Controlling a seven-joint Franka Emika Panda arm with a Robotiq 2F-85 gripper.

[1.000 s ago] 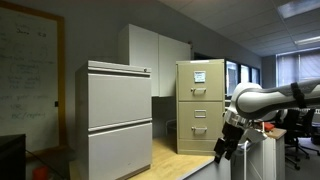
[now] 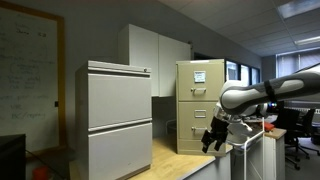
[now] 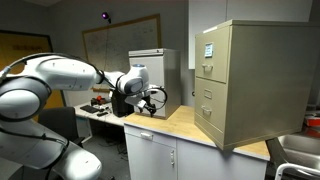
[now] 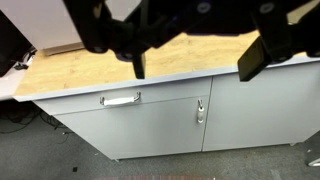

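My gripper (image 2: 213, 144) is open over the front part of the wooden counter, with nothing held. Its two dark fingers stand well apart in the wrist view, one finger (image 4: 137, 62) on the left and the other on the right. Below and beyond them in that view are a grey drawer front (image 4: 85, 106) with a silver handle (image 4: 121, 99) and a cupboard door with an upright handle (image 4: 200, 113). The drawer looks closed. In exterior view 2 the gripper (image 3: 146, 112) hangs above the counter's near edge, apart from the drawer handle (image 3: 146, 134).
A tan filing cabinet (image 3: 250, 85) and a light grey two-drawer cabinet (image 2: 120, 105) stand on the wooden counter (image 3: 185, 127), their drawers closed. White cupboards (image 2: 160, 55) hang behind. Bare counter lies between the two cabinets.
Between about a second ago and now, the arm has shifted left in exterior view 1, and the gripper sits further left and slightly higher. The cabinets have stayed put.
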